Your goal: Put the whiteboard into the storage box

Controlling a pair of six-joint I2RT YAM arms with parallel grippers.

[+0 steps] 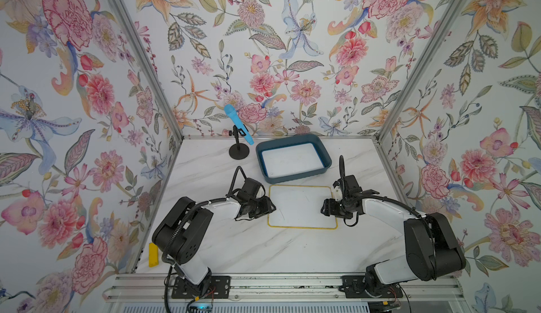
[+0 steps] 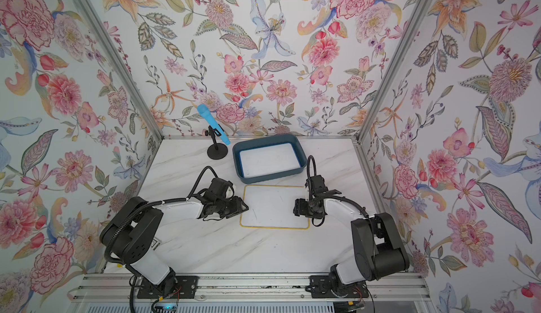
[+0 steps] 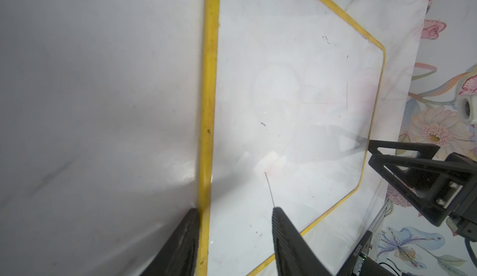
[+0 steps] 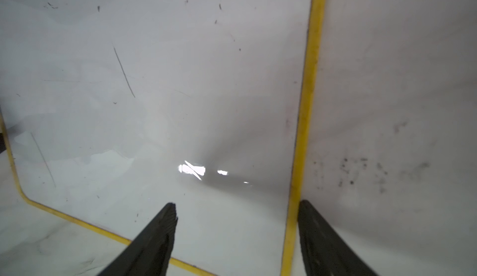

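A whiteboard (image 1: 301, 206) with a yellow border lies flat on the marble table, just in front of the blue-grey storage box (image 1: 293, 175). My left gripper is low at the board's left end, fingers apart either side of the yellow edge. My right gripper is low at the right end, fingers likewise apart around the edge. Both are open; whether either finger presses on the border cannot be told.
A blue microphone (image 1: 239, 121) on a black stand (image 1: 239, 151) stands at the back left. A yellow item (image 1: 152, 254) lies at the front left. Table on either side is otherwise clear.
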